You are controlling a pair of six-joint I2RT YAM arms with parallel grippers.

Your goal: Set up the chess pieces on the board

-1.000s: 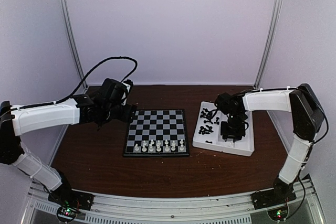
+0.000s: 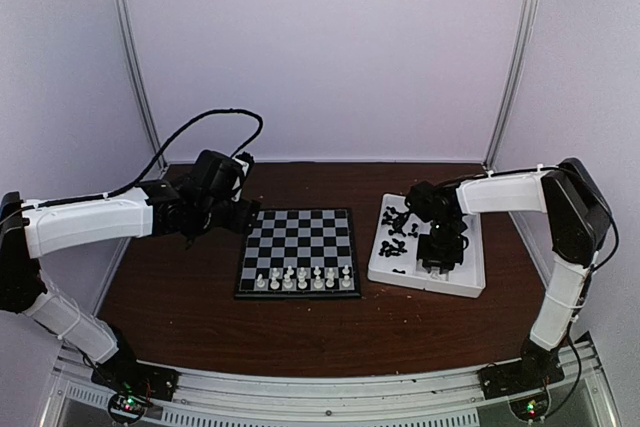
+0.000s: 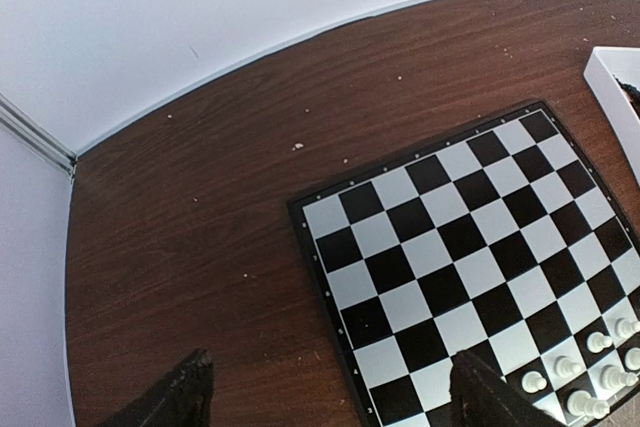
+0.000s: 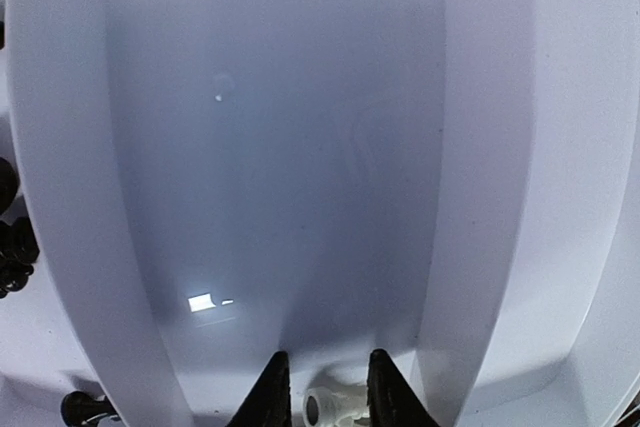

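The chess board [image 2: 298, 237] lies mid-table in the top view, with white pieces [image 2: 303, 280] standing in rows along its near edge. A white tray [image 2: 385, 273] is to its right. Inside the tray, at its near side, my right gripper points down, its fingers parted around a white piece [image 4: 322, 408] that lies on its side. A gap shows between the left finger and that piece, so no firm hold is visible. My left gripper hangs open and empty over the board's left edge, its fingers wide apart.
Black pieces [image 2: 393, 247] lie loose in the tray's left compartment. A tray divider [image 4: 62, 147] stands left of my right gripper, and another wall [image 4: 480, 167] to its right. Bare table [image 2: 300, 337] spreads in front of the board.
My right gripper has shifted slightly toward the tray's near side. The white piece now shows at its fingertips. The left arm and the board are unchanged.
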